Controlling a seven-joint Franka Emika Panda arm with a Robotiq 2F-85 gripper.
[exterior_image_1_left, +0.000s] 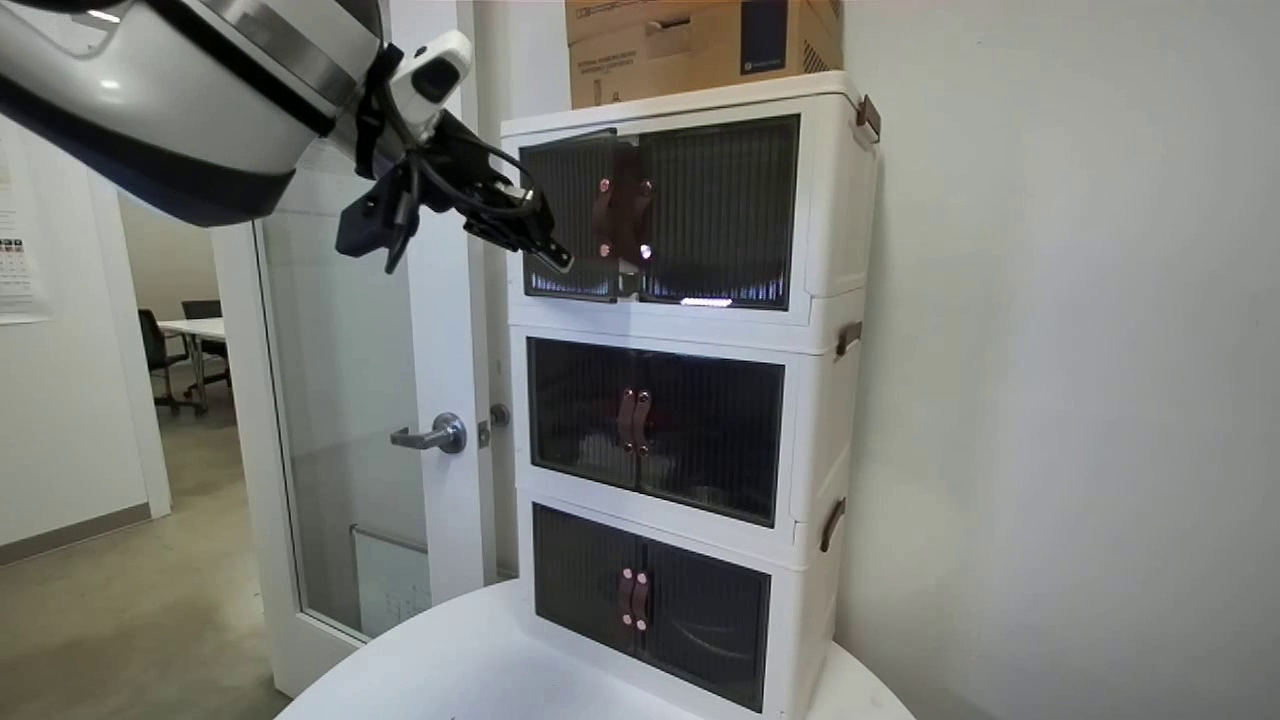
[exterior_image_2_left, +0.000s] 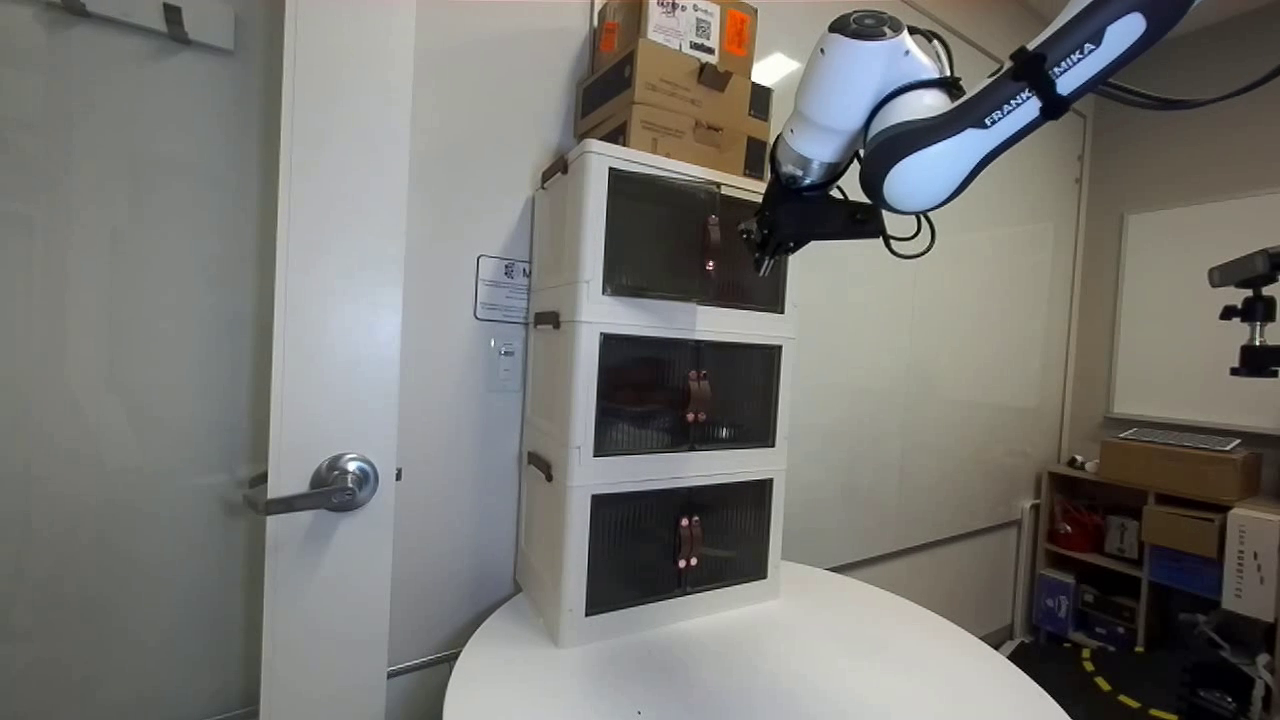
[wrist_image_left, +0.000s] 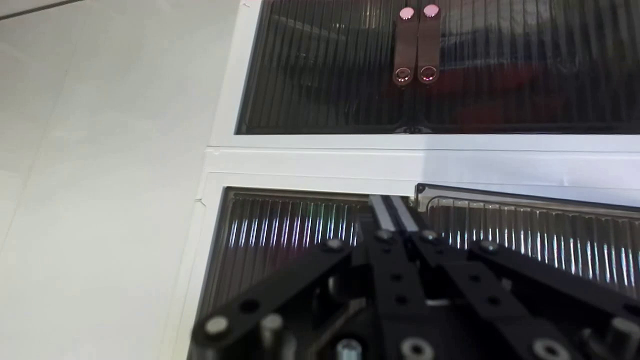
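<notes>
A white cabinet (exterior_image_1_left: 828, 204) of three stacked units with dark ribbed doors stands on a round table. The top unit's left door (exterior_image_1_left: 564, 216) is ajar, its free edge swung slightly outward, with a brown strap handle (exterior_image_2_left: 713, 246) on it. The right door (exterior_image_1_left: 720, 210) beside it sits closed. My gripper (exterior_image_1_left: 561, 258) is shut in front of the top unit. In the wrist view, which shows the cabinet upside down, the fingertips (wrist_image_left: 382, 213) are together near the ajar door's free edge (wrist_image_left: 421, 198); nothing shows between them. Whether they touch the door, I cannot tell.
Cardboard boxes (exterior_image_2_left: 690, 96) sit on top of the cabinet. The doors of the middle unit (exterior_image_1_left: 654, 432) and bottom unit (exterior_image_1_left: 648, 600) are closed. Bare surface surrounds the cabinet on the white table (exterior_image_2_left: 720, 672). To its left is a glass room door with a lever handle (exterior_image_1_left: 432, 433).
</notes>
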